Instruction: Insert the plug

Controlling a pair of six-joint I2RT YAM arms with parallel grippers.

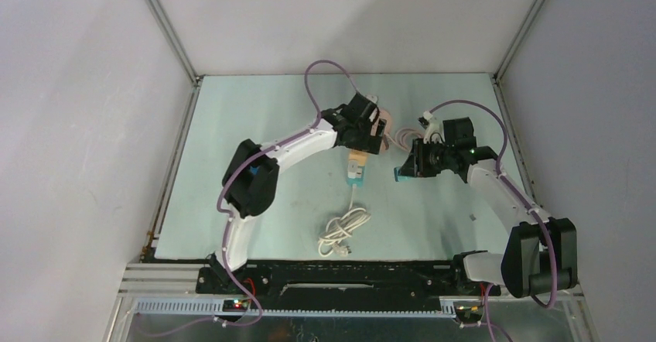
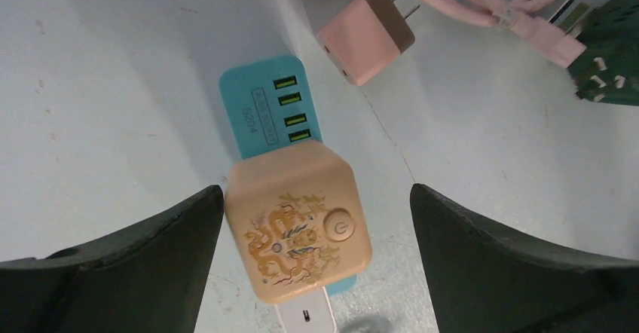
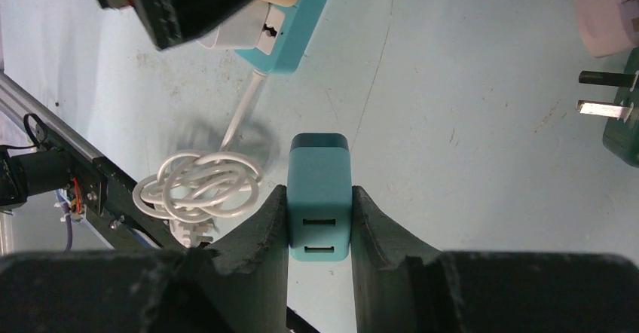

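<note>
A teal power strip with a beige cube on its middle and a white cord lies mid-table. My left gripper is open over it, fingers either side of the cube. My right gripper is shut on a small teal block with two slots in its end, held to the right of the strip.
A pink charger and coiled pink cable lie behind. A dark green plug lies at the right. The coiled white cord lies toward the front.
</note>
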